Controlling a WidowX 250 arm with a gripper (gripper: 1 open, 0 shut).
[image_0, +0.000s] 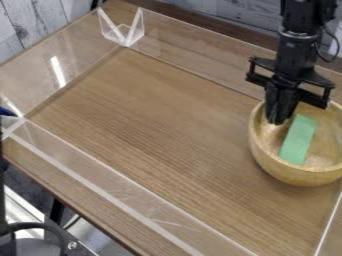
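The black robot gripper reaches down at the right to the left part of a round wooden bowl, its fingertips just at or inside the bowl's rim. It looks shut, with nothing seen between its fingers. A green rectangular object lies inside the bowl, to the right of and below the fingertips.
The wooden table is largely clear to the left of the bowl. Clear panels edge it at the top and left. Black cables or a mount sit at the bottom left corner.
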